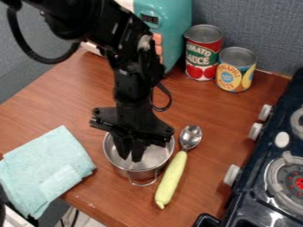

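Observation:
My black gripper (133,140) reaches down into a steel pot (144,170) on the wooden table, its fingers partly hidden inside and against the pot. Whether it holds anything I cannot tell. A metal spoon (190,136) lies right of the pot, and a yellow corn cob (171,181) lies below the spoon. A light blue cloth (45,168) lies to the left.
A red tomato can (203,55) and a smaller can (236,71) stand at the back right, beside a teal appliance (166,22). A black stove (272,186) fills the right edge. The table's left-back area is clear.

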